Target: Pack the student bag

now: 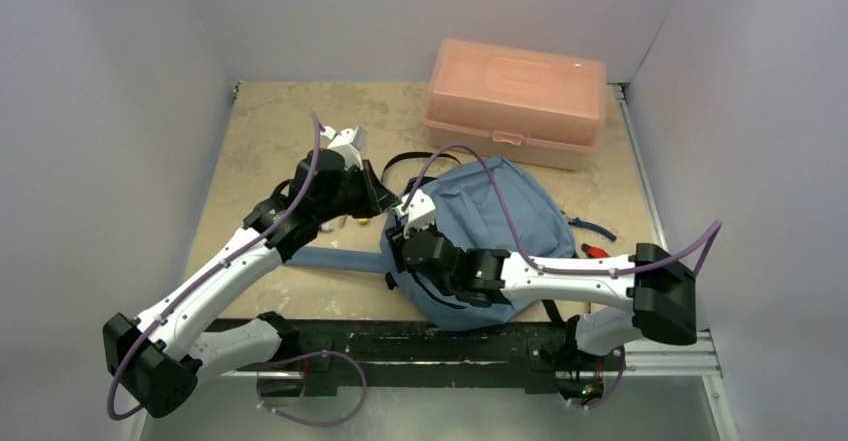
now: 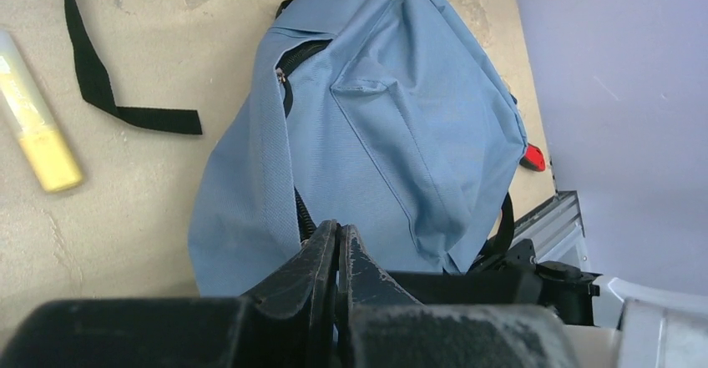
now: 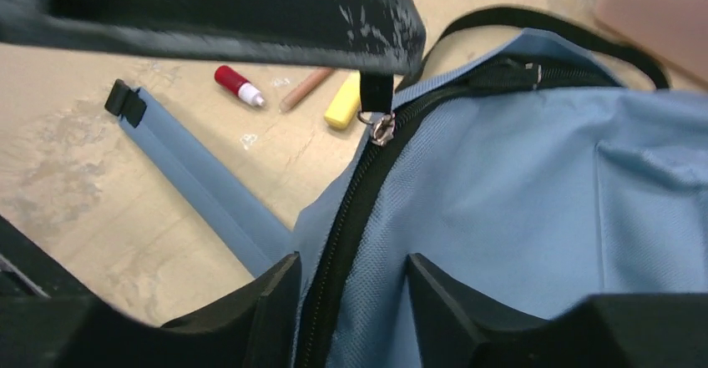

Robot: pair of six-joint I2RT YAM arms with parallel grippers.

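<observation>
The blue bag [image 1: 490, 201] lies in the middle of the table, its black zipper running along the left side, with a zipper pull [image 3: 382, 130] visible in the right wrist view. My left gripper [image 1: 392, 201] hovers over that side, shut, its tips [image 2: 330, 233] beside the zipper in its own view; the zipper's black pull tab is held between them. My right gripper is just below it over the zipper edge, part open, its fingers blurred around the bag's edge.
The pink box [image 1: 515, 101] stands at the back right. Pliers [image 1: 590, 229] and a red tool [image 1: 595, 252] lie right of the bag. A yellow marker [image 2: 46, 143], pencil [image 3: 305, 88] and red-white tube [image 3: 238, 84] lie left of it.
</observation>
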